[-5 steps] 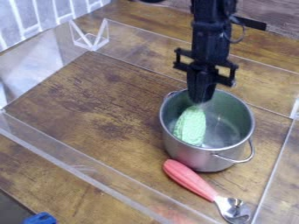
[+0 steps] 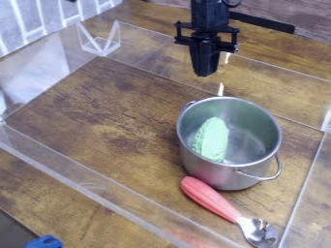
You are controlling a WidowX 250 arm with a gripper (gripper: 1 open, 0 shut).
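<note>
The black gripper hangs high at the top centre, above and behind the steel pot; whether its fingers are open or shut is unclear at this size. The pot stands on the wooden surface at the right, with a pale green oblong object lying inside it. In front of the pot lies a utensil with a red handle and a metal head.
Clear plastic walls surround the wooden work surface, whose left and middle are bare. A blue object sits at the bottom left corner. A grey-and-white brick wall is at the top left.
The gripper has risen from just over the pot to well above and behind it, shifting slightly left of where it was a second ago. The green object stays in the pot.
</note>
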